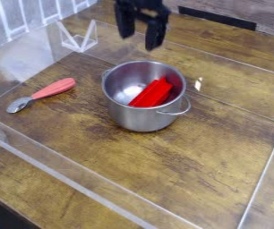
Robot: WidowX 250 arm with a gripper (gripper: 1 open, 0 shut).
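A steel pot (125, 112) with side handles stands in the middle of the wooden surface. Inside it lies a red object (153, 94). Left of the pot is a spoon with a pink handle (52, 89), its metal end pointing lower left. My dark gripper (141, 32) hangs blurred at the top, behind and above the pot, open, with no object visible between its fingers.
The wooden surface (175, 174) is clear in front of and right of the pot. A light railing and clear edging run along the left, and a clear edge shows at the far right.
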